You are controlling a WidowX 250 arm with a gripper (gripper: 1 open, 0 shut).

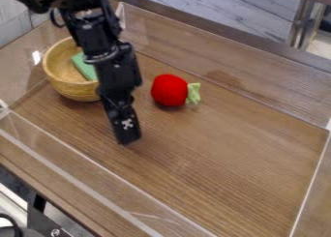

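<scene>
My black gripper [119,131] hangs low over the wooden table, left of middle, open, its fingertips near the surface. A red round object with pale green leaves [168,90] lies just right of the arm. A yellow bowl [62,76] holding a green item [83,65] sits behind and left of the gripper, partly hidden by the arm.
The table [233,173] is bare across the right and front. A white structure [285,11] stands at the back right, and the table's edge runs along the upper left.
</scene>
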